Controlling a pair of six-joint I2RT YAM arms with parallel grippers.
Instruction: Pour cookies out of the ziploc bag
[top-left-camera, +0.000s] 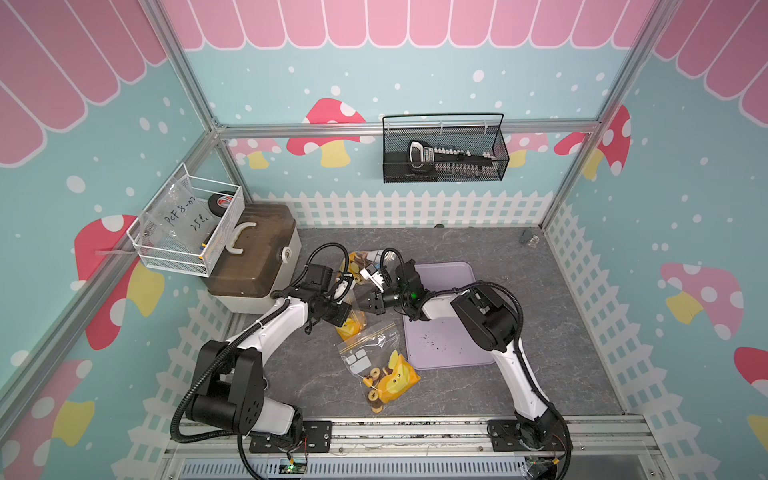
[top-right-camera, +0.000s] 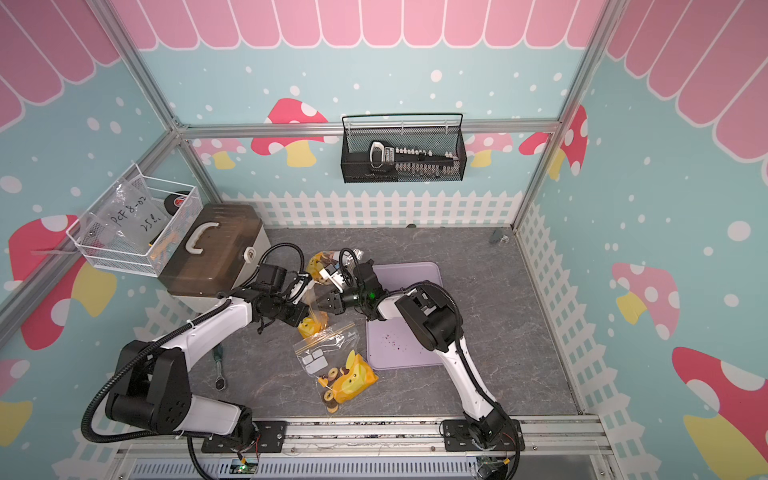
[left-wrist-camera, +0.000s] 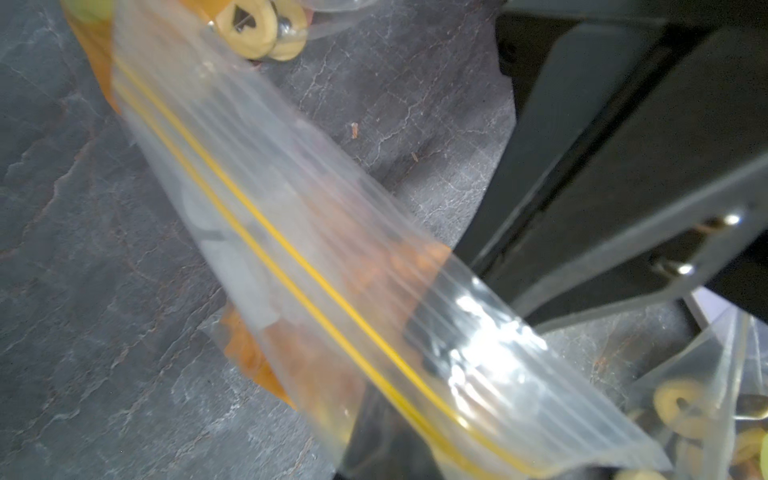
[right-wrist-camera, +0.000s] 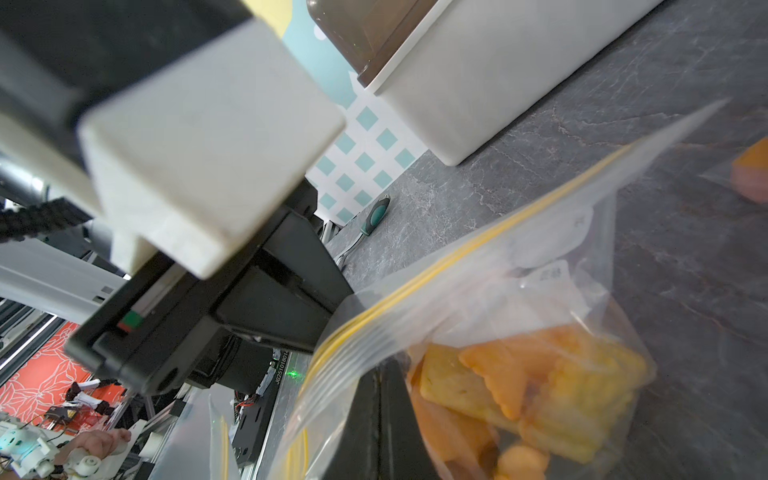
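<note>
A clear ziploc bag (right-wrist-camera: 552, 392) with a yellow seal strip holds orange and yellow pieces. It stands tilted on the table, its top edge running up to my left gripper (top-left-camera: 347, 310), which is shut with that thin edge at its fingertips. From the right, my right gripper (top-left-camera: 368, 305) reaches to the bag's mouth. Its fingers (right-wrist-camera: 379, 424) are shut together with nothing between them. In the left wrist view a dark fingertip shows through the film of the bag (left-wrist-camera: 280, 232); whether it is inside or behind the mouth I cannot tell.
A lilac tray (top-left-camera: 456, 348) lies under the right forearm, with dark bits on it. Another ziploc bag (top-left-camera: 368, 340), a yellow packet (top-left-camera: 397, 378) and ring-shaped cookies (top-left-camera: 374, 394) lie in front. More bagged items are behind the grippers. A brown-lidded box (top-left-camera: 248, 248) stands at left.
</note>
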